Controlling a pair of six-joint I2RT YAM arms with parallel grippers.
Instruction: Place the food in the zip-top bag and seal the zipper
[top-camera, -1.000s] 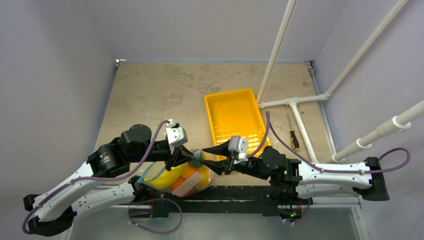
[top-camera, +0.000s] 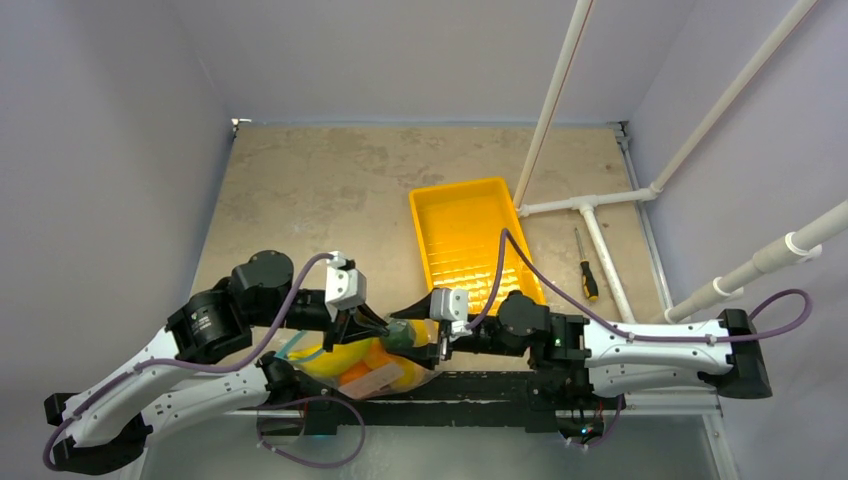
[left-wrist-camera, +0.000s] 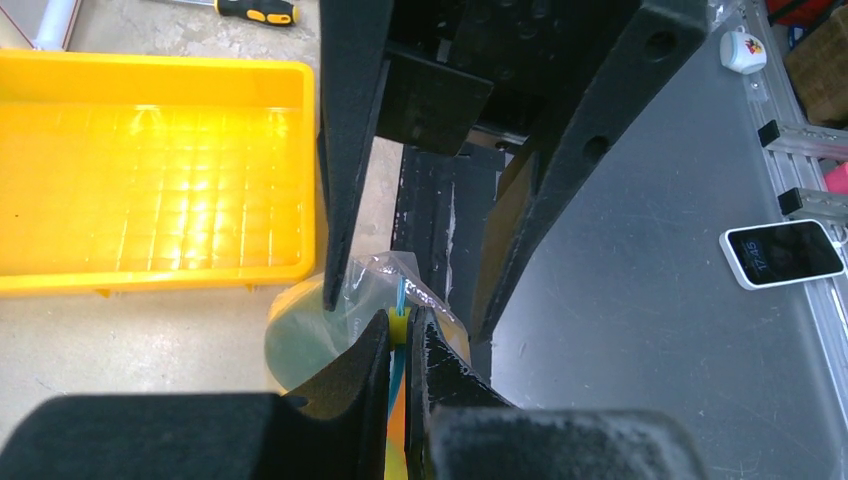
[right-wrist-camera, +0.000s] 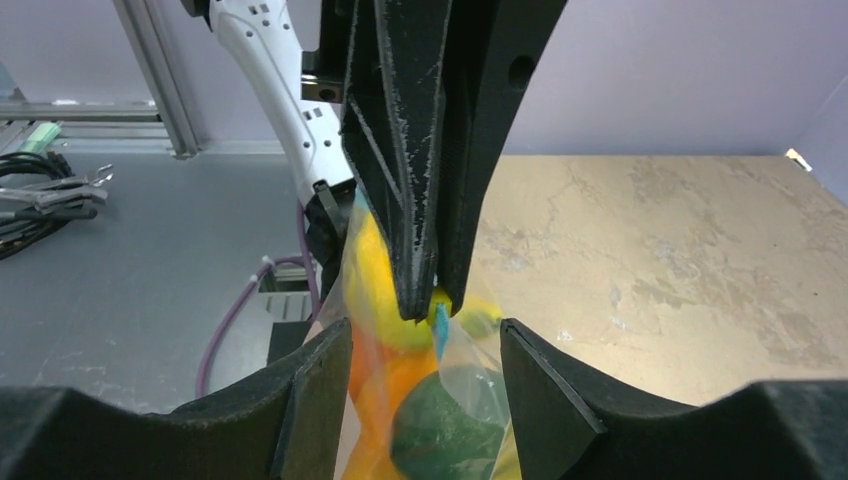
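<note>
The clear bag (top-camera: 372, 381) at the table's front edge holds yellow food (top-camera: 332, 359), orange food (right-wrist-camera: 372, 362) and a green piece (right-wrist-camera: 440, 425). A blue zip strip (right-wrist-camera: 441, 330) runs along its mouth. My left gripper is shut on this strip, with a small yellow piece showing between its fingertips. From the other side, my right gripper stands open around the bag's mouth. Its fingers (right-wrist-camera: 322, 385) straddle the zip end and the clear film without closing on them. How much of the zip is joined cannot be seen.
An empty yellow tray (top-camera: 470, 225) lies behind the right gripper. Farther right are a screwdriver (top-camera: 588, 275) and white pipes (top-camera: 606, 262). Bare table spreads out at the back left. A phone (left-wrist-camera: 783, 252) rests off the table's front.
My right gripper has moved left, bringing its open fingers around the bag's end. The left gripper and the bag's mouth have shifted slightly toward the table's front edge.
</note>
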